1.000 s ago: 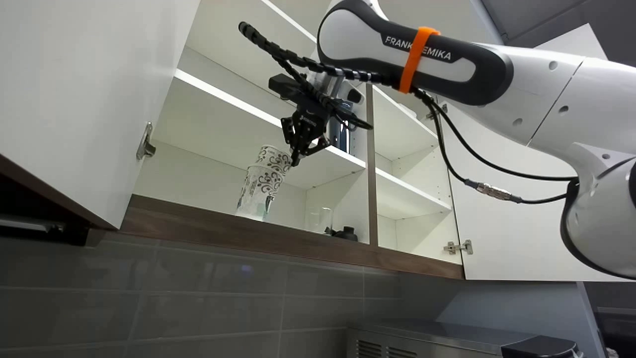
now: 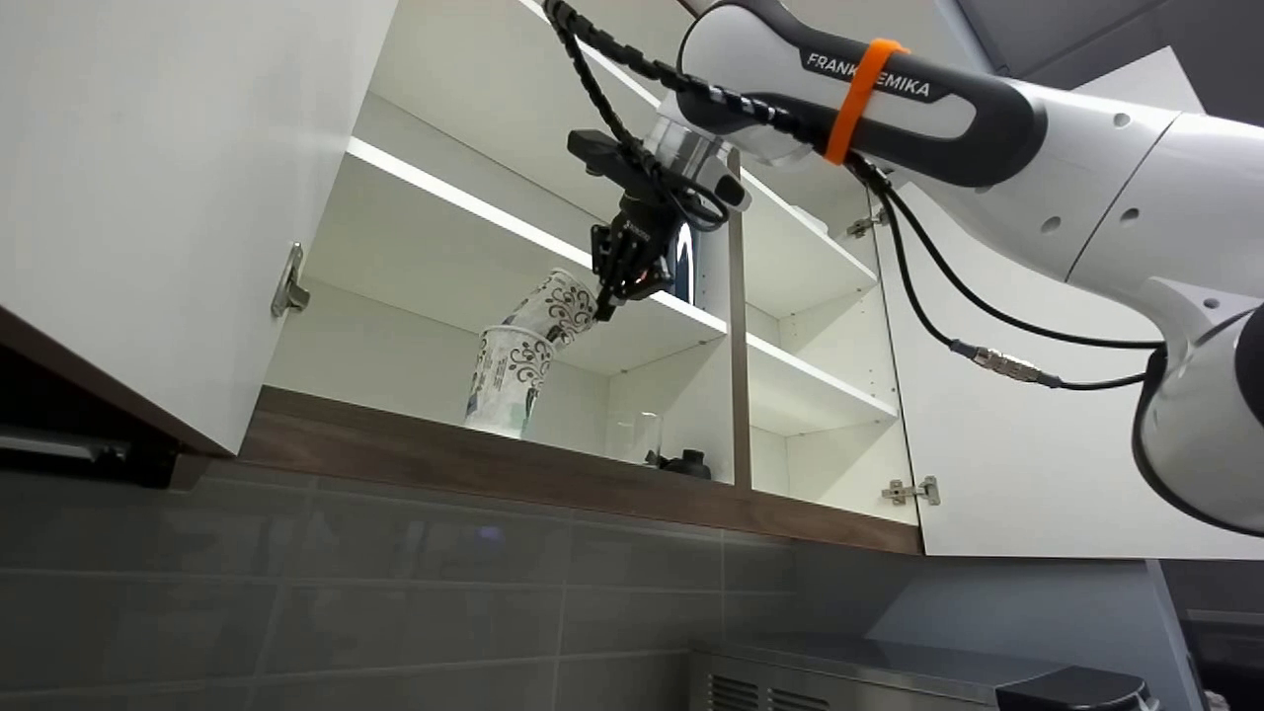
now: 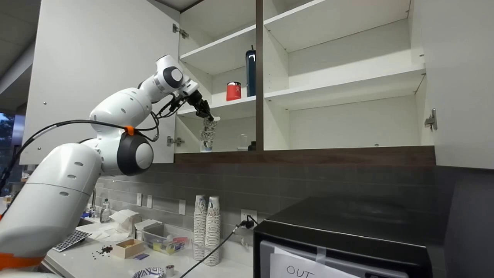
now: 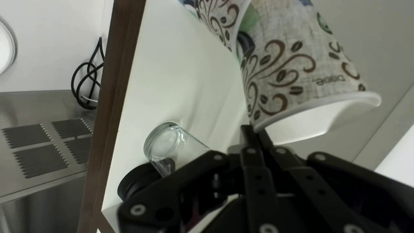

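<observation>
My gripper is shut on the rim of a patterned paper cup [image 4: 289, 66], at the near edge of its open mouth. In exterior view 1 this cup [image 2: 557, 306] leans toward the gripper [image 2: 605, 310]. Its lower end sits at the mouth of a second patterned cup [image 2: 507, 385], which stands upright on the cabinet's bottom shelf. How far the upper cup reaches inside the lower one is hidden. Exterior view 2 shows the gripper [image 3: 211, 117] above the lower cup [image 3: 207, 139].
A clear glass [image 4: 165, 145] and a black-lidded item [image 4: 137, 180] stand farther along the bottom shelf. On the shelf above are a red tumbler [image 3: 234, 91] and a dark tall bottle [image 3: 251, 74]. The right-hand cabinet shelves [image 3: 352, 125] are bare.
In exterior view 1 my arm has moved up and to the right. The upper cup has risen partly out of the lower cup and tilted with the gripper. The lower cup has barely shifted.
</observation>
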